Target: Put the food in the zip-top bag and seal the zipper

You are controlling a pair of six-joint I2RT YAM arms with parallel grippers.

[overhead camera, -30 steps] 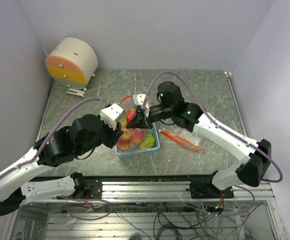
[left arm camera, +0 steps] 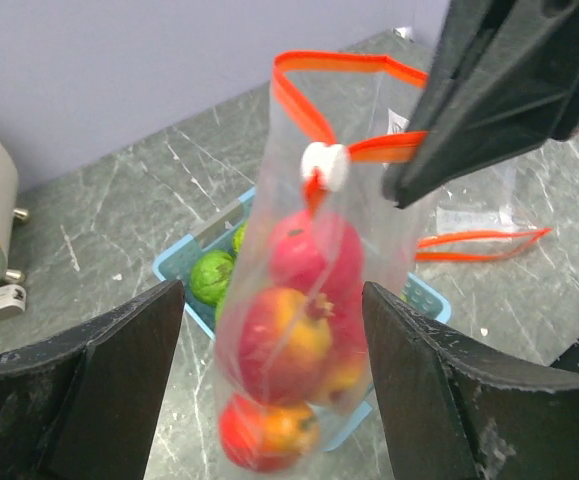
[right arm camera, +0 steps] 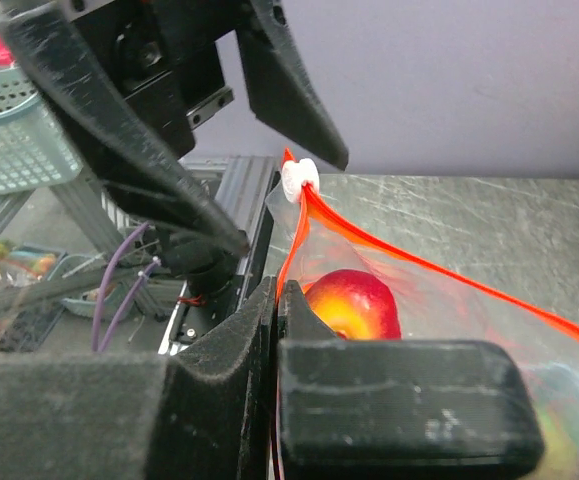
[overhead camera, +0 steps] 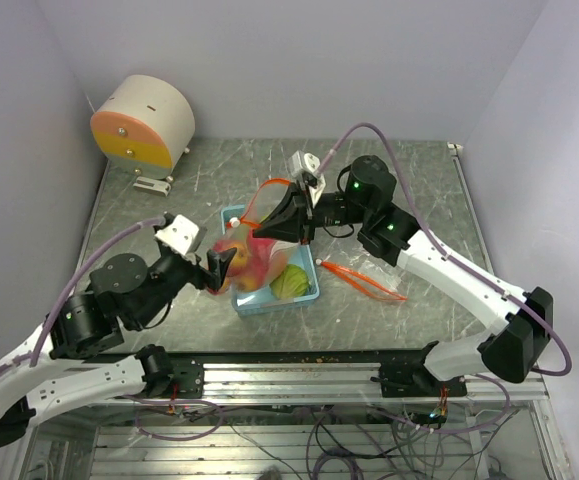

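Note:
The clear zip top bag (left arm camera: 244, 330), orange along its zipper, hangs tilted over the blue basket with red-yellow fruit (left arm camera: 284, 345) inside. My right gripper is shut on the orange zipper edge at the bag's mouth; the strip runs between its fingers. A white slider sits at one end of the zipper, and the mouth gapes beyond it in the left wrist view. My left gripper is open, at the bag's left side in the top view. Its fingers (right arm camera: 294, 105) show beside the slider in the right wrist view; contact is unclear.
Beneath the bag stands the blue basket (overhead camera: 316, 293) with a green cabbage-like item (overhead camera: 290, 282). Another orange-edged bag (overhead camera: 362, 281) lies flat to its right. A cream and orange drum-shaped box (overhead camera: 147, 120) is at the back left. The front left of the table is clear.
The bag and its fruit have swung up and left with my right gripper.

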